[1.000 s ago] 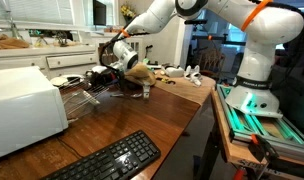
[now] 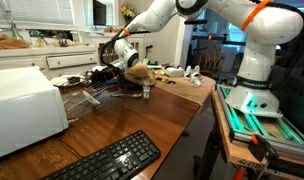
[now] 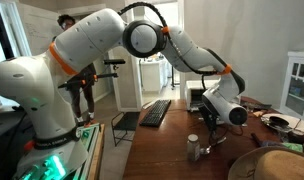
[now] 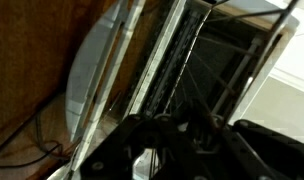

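A wire rack (image 4: 228,62) with thin metal bars fills the right part of the wrist view and runs up to my gripper. The dark fingers are shut at the rack's edge, apparently on it; shadow hides the exact contact. In exterior view 1 the pale, see-through rack (image 2: 82,99) stands tilted over the table beside the white box, with my gripper (image 2: 98,74) behind it. Exterior view 2 shows the wrist (image 3: 222,103) low over the far part of the table, the fingertips mostly hidden.
A white box (image 2: 27,108) stands at the left, and a black keyboard (image 2: 107,160) lies in front. A small cylindrical shaker (image 3: 193,148) stands near the arm. Dark clutter and a round tan thing (image 3: 282,163) crowd the back. The front right of the wooden table (image 2: 177,112) is bare.
Over the last second the pale rack beside the white box has shifted slightly in tilt and height. My arm has moved only a little; the keyboard and box are unmoved.
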